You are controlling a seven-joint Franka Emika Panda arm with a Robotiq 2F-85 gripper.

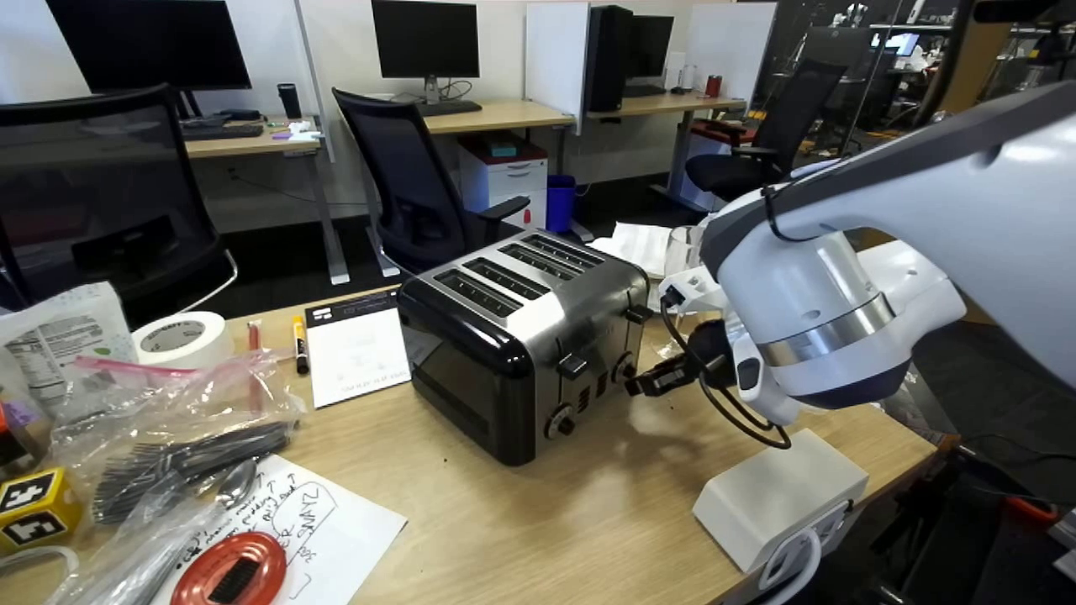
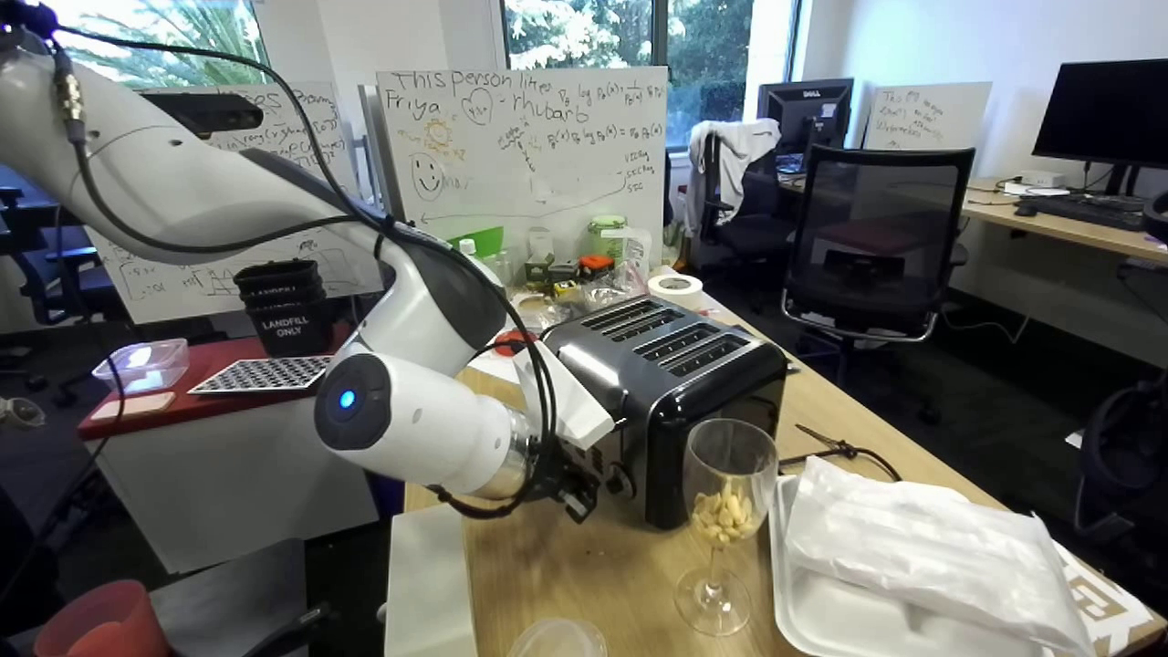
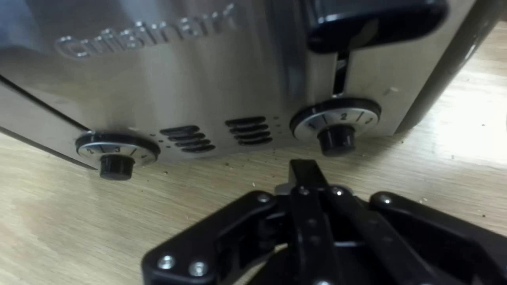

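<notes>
A steel and black four-slot toaster stands on the desk. Its control face fills the top of the wrist view, with a right knob, a left knob and a black lever above the right knob. My gripper is shut, with nothing between its fingers. The fingertips sit just below and left of the right knob, apart from it in the wrist view. From the other side, the gripper shows low beside the toaster's face.
A wine glass holding nuts stands close to the toaster, beside a white tray. A pale box lies at the desk's edge. Bagged utensils crowd the left; desk in front of the toaster is clear.
</notes>
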